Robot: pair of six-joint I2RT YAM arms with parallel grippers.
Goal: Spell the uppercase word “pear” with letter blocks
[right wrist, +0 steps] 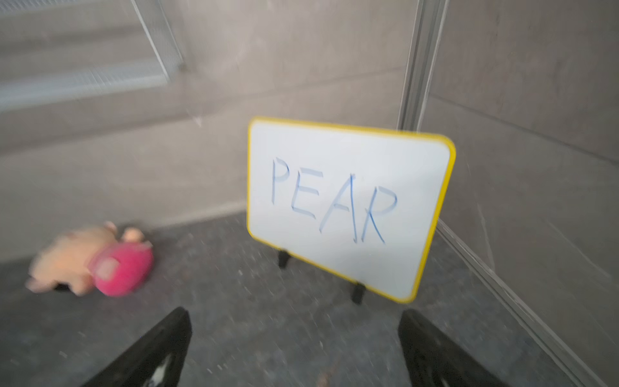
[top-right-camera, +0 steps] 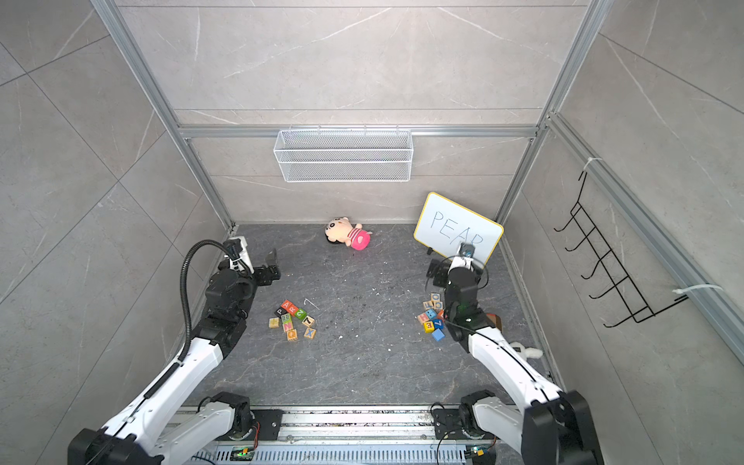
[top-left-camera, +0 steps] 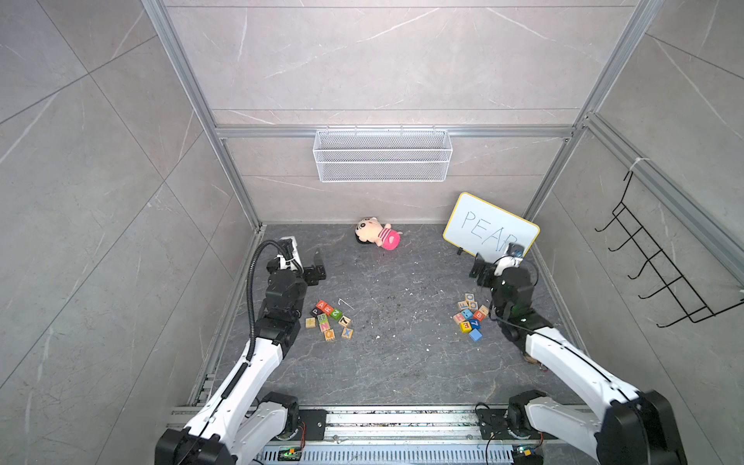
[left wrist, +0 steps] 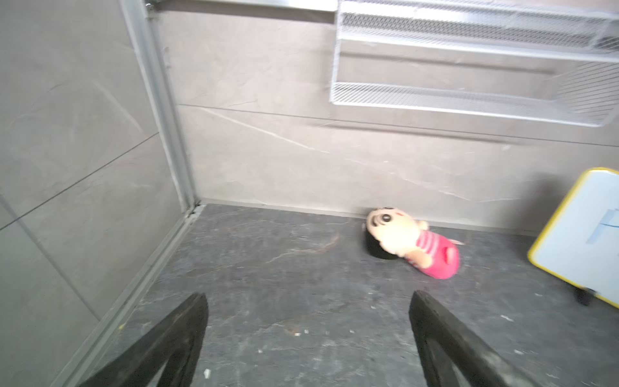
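Note:
Letter blocks lie in two loose groups on the grey floor. The left group has a black P block, red blocks whose letters look like A and R, a green N block and several wooden ones. In the right group are a yellow block, blue blocks and several others; most of their letters are too small to tell. My left gripper is open and empty, raised above and behind the left group. Likewise open and empty, my right gripper faces the whiteboard reading PEAR.
A plush doll lies by the back wall. Above it hangs a white wire basket, and a black hook rack hangs on the right wall. The floor's middle is clear apart from tiny specks. A thin hooked rod lies near the left blocks.

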